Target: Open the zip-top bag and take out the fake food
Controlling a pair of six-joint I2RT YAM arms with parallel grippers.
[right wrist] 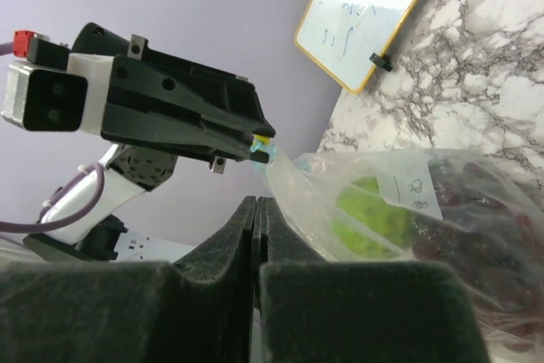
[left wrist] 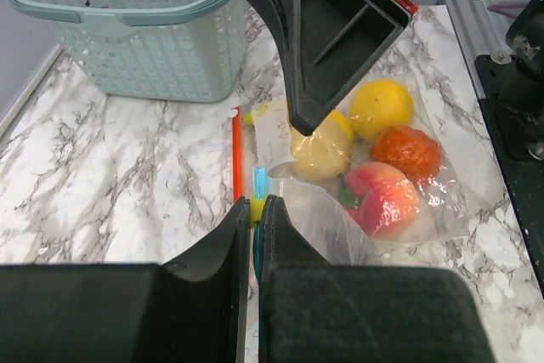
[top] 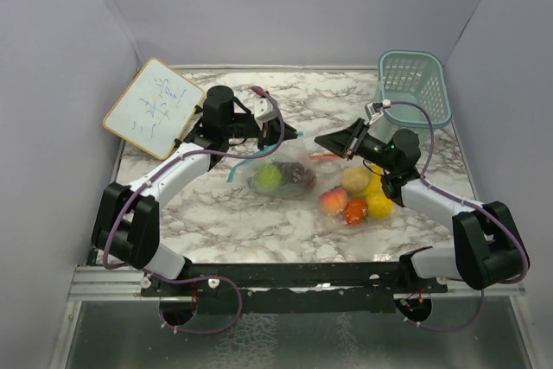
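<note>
A clear zip-top bag (right wrist: 314, 189) with a blue zip edge and a yellow slider (left wrist: 257, 208) lies on the table. Through its film show green (top: 269, 178) and dark purple fake food (top: 298, 176). My left gripper (top: 292, 134) is shut on the slider end, lifting that corner. In the right wrist view my right gripper is shut with its tips together and nothing between them. The blue edge lies beyond those tips, apart from them, held only by the left fingers.
A second clear bag with a red zip strip (left wrist: 237, 155), a peach (top: 333, 200) and other fake food lies to the right. The basket (top: 415, 58) stands back right; a whiteboard (top: 154, 108) stands back left. The table's front (top: 233, 239) is clear.
</note>
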